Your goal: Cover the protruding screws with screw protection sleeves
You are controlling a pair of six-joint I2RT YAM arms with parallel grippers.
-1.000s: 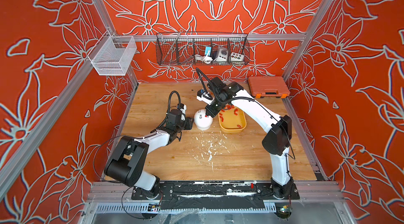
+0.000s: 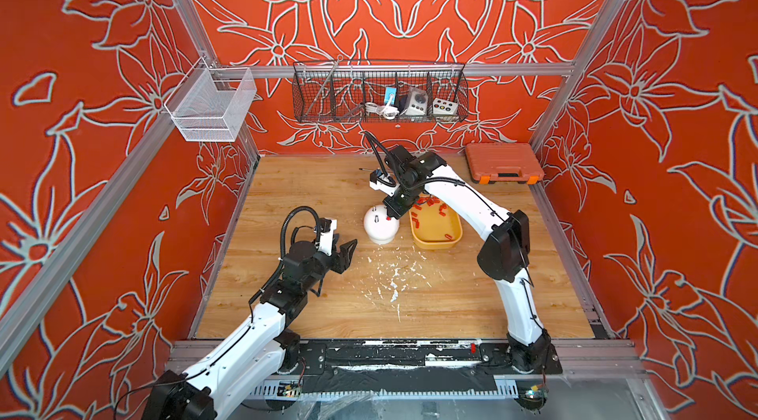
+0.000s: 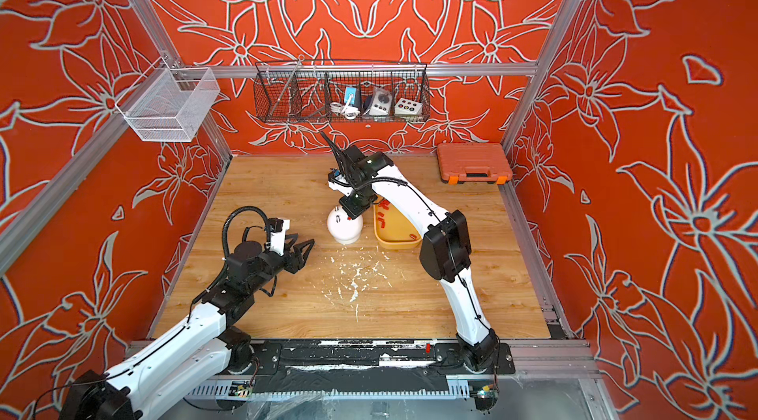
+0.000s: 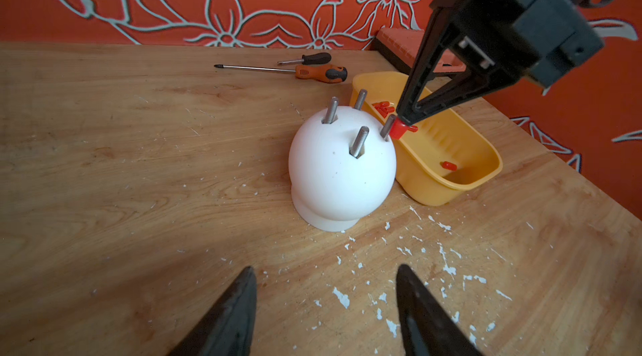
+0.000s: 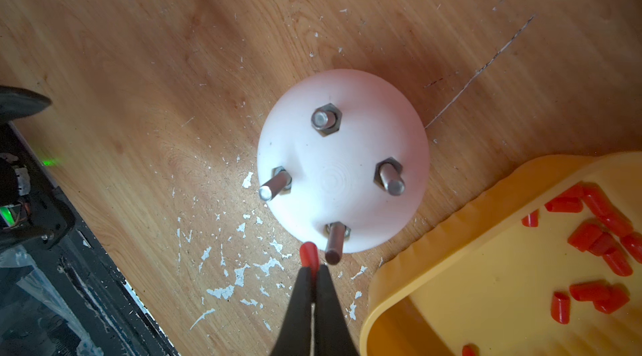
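A white dome (image 4: 342, 162) stands mid-table with four bare metal screws, one (image 5: 335, 243) beside my right gripper. That gripper is shut on a red sleeve (image 5: 309, 255), held just beside this screw, over the dome's edge toward the tray. A yellow tray (image 4: 434, 175) right of the dome holds several loose red sleeves (image 5: 560, 305). My left gripper is low at the front left of the dome, open, with nothing between its fingers.
Two screwdrivers (image 4: 321, 73) lie behind the dome. An orange case (image 2: 503, 159) sits at the back right. Wire baskets hang on the walls. The table's left side and front are clear.
My left arm has drawn back toward the front left, away from the dome. The right arm has shifted slightly, its gripper staying over the dome's edge.
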